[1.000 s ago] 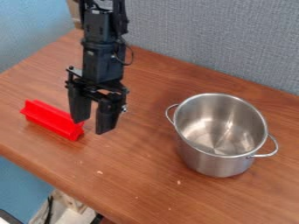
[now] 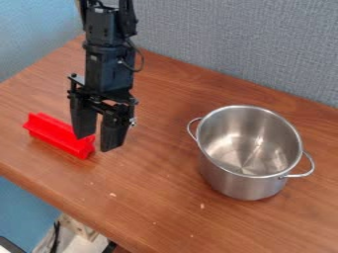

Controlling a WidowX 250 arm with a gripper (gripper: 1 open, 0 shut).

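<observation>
My black gripper (image 2: pixel 99 126) hangs upright over the left part of the wooden table, its two fingers apart with nothing visible between them. A long red block (image 2: pixel 53 131) lies just to the left of and behind the fingertips, its right end partly near the gripper. On the right stands a steel pot (image 2: pixel 251 173) with two side handles, empty inside.
The wooden table (image 2: pixel 172 212) is clear in front and behind. A grey padded wall (image 2: pixel 251 49) runs along the back. The table's left edge drops to a blue area, with cables at the lower left.
My gripper has shifted slightly to the left and up, toward the red block. The block and the pot have not moved.
</observation>
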